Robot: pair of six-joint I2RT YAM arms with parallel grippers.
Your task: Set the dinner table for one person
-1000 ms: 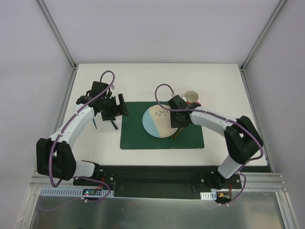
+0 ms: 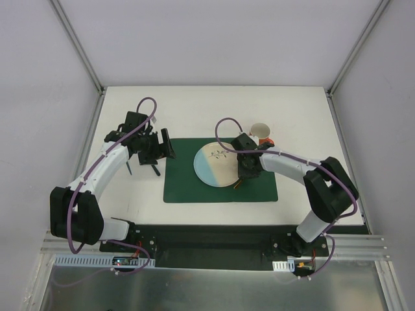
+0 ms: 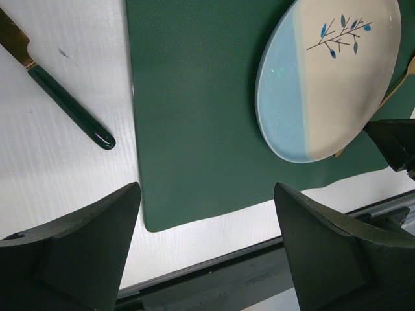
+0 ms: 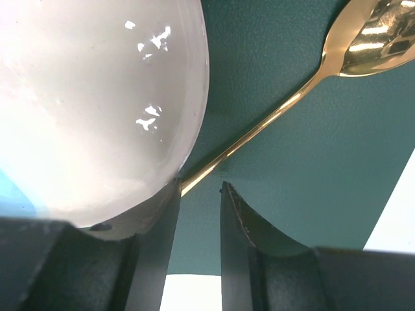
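A cream plate with a light blue side (image 2: 217, 164) lies on the green placemat (image 2: 178, 188). Beside its right edge a gold spoon (image 4: 266, 120) lies aslant on the mat, its handle end close to the plate rim. Over that handle end is my right gripper, its fingers slightly apart; the handle passes by the left fingertip and is not visibly clamped. A knife with a dark green handle (image 3: 71, 107) rests on the white table left of the mat. My left gripper is open and empty above the mat's left side.
A white cup with an orange handle (image 2: 260, 131) stands behind the mat, partly covered by the right arm. Another slim utensil (image 2: 128, 168) lies left of the knife. The back of the table (image 2: 188, 110) is otherwise clear.
Over the last second my right gripper has shifted slightly toward the front and right near the spoon. The left arm, plate and cup have stayed put.
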